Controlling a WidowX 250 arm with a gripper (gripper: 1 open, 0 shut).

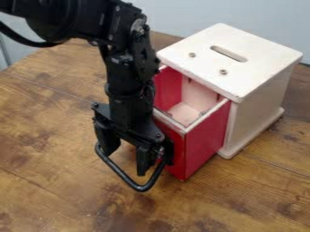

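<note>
A wooden cabinet (253, 68) with a cream top, a slot and screws stands at the right. Its red-fronted drawer (205, 145) is pulled out, and the part of its inside that shows looks empty. My black gripper (130, 156) is low at the drawer's front-left, beside the red front and partly covering it. A dark bar loops below the gripper; whether the fingers hold it or are shut cannot be made out.
The wooden tabletop (49, 172) is clear to the left and in front. A pale wall runs behind the table at the back.
</note>
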